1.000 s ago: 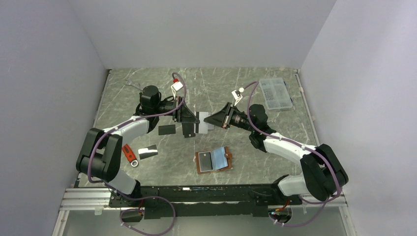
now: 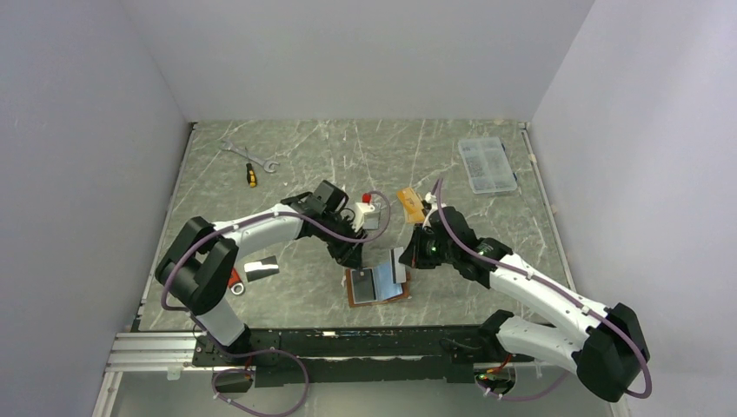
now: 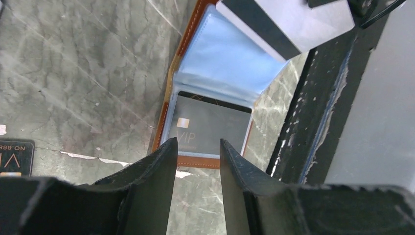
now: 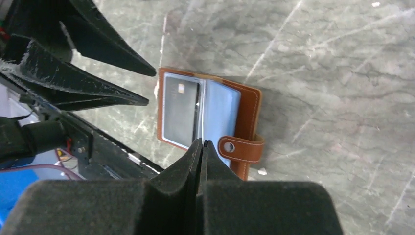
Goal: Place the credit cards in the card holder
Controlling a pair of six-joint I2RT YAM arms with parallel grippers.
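Note:
Seen at the front centre of the table, the brown card holder (image 2: 351, 302) lies spread out, its blue clear sleeve (image 3: 210, 56) beside a grey VIP card (image 3: 210, 122) in the pocket. My right gripper (image 2: 408, 261) is shut on a white card with a black stripe (image 2: 399, 265), held over the blue sleeve side. From the right wrist view that card is edge-on, a thin line (image 4: 200, 105) rising from the fingertips of the right gripper. My left gripper stands open at the holder's left, nothing between its fingers.
Other cards lie about: a grey-and-white one (image 2: 262, 268), an orange one (image 2: 410, 205), and a black one (image 3: 17, 157). A clear plastic box (image 2: 487, 165), a wrench (image 2: 252, 157) and a screwdriver (image 2: 251, 175) are at the back. The left arm hides part of the table.
Both grippers have come forward from mid-table to the holder. The white card, between both grippers earlier, has travelled with the right one. The left gripper is now apart from it.

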